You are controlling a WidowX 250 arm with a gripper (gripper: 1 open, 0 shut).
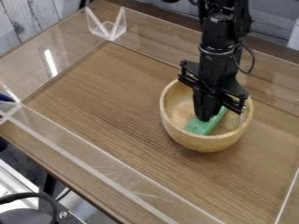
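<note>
A tan round bowl [184, 136] sits on the wooden table, right of centre. Inside it lies a green object [201, 124]. My black gripper [204, 116] reaches down from the top into the bowl, its tip over the green object and partly hiding it. Whether anything is between the fingers is hard to see.
The wooden table [93, 131] is mostly clear to the left and front. A clear plastic container [105, 24] stands at the back left. Black cables lie at the lower left edge.
</note>
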